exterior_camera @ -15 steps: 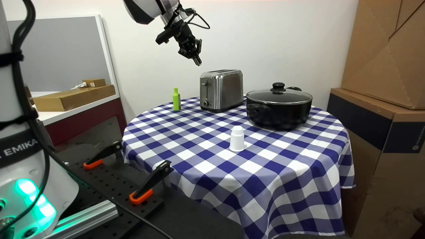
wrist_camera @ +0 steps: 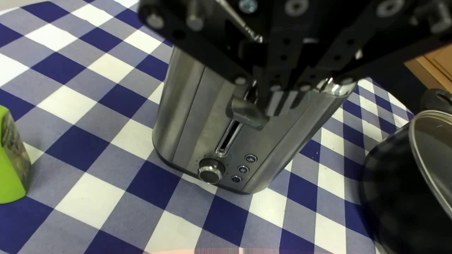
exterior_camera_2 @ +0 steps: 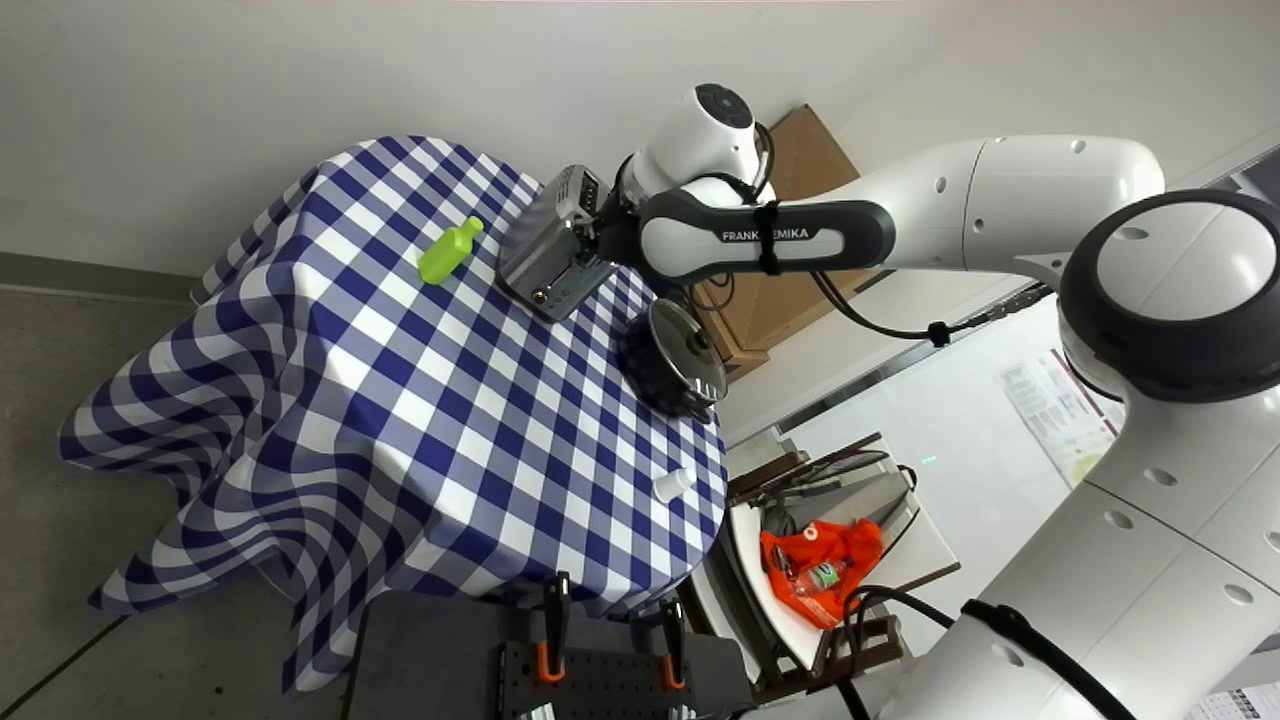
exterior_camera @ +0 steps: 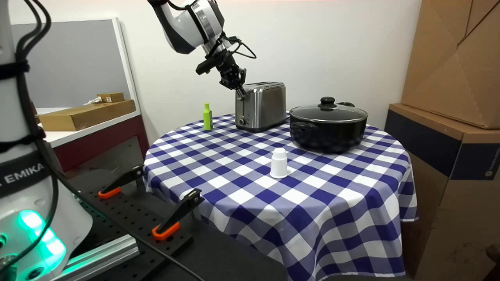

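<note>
A silver toaster (exterior_camera: 265, 107) stands on the checked tablecloth at the back of the table. My gripper (exterior_camera: 241, 95) is shut, its fingertips at the upper part of the toaster's front, close to the lever. In the wrist view the toaster lever (wrist_camera: 248, 113) sits high in its slot, right beside the gripper; whether they touch I cannot tell. Nothing shows between the fingers. Below the lever are a round knob (wrist_camera: 210, 171) and three small buttons. The arm hides part of the toaster in exterior view 2.
A green bottle (exterior_camera: 207, 117) stands left of the toaster, and a black lidded pot (exterior_camera: 328, 133) to its right. Nearer the front is an upturned white cup (exterior_camera: 279, 164). The cloth (exterior_camera: 220, 164) left of the cup is clear. Cardboard boxes (exterior_camera: 440, 187) stand beyond the table's right side.
My gripper has come down and slightly right, from above the toaster's front to the height of its lever. The toaster, bottle, pot and cup have not moved.
</note>
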